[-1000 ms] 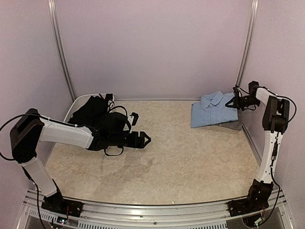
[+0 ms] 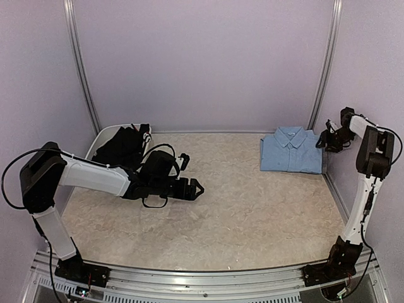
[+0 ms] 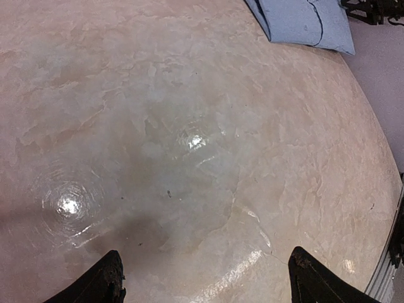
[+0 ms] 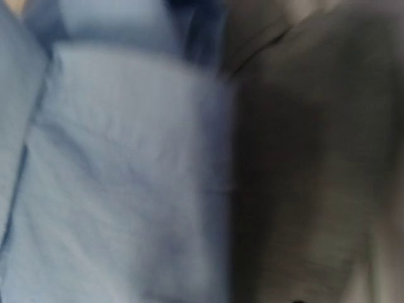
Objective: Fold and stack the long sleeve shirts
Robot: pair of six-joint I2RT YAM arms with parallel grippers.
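Note:
The light blue shirt (image 2: 290, 158) lies folded flat in the back right corner, collar toward the back wall. Under it is a grey folded garment, a sliver of which shows at the blue one's right side; in the right wrist view the grey cloth (image 4: 297, 164) fills the area right of the blue shirt's edge (image 4: 126, 158). My right gripper (image 2: 324, 141) is at the blue shirt's right edge; its fingers are too small and dark to judge. Over the middle left of the table, my left gripper is open and empty, its fingers (image 3: 107, 278) far apart.
A white bin (image 2: 108, 134) with dark clothes (image 2: 121, 148) in it stands at the back left, partly behind the left arm. Bare table (image 2: 252, 221) fills the centre and front. The right wall (image 2: 372, 82) is close beside my right gripper.
The blue shirt has shifted right and now covers most of the grey garment. My right gripper has moved right, to the shirt's edge. The left arm has shifted slightly right.

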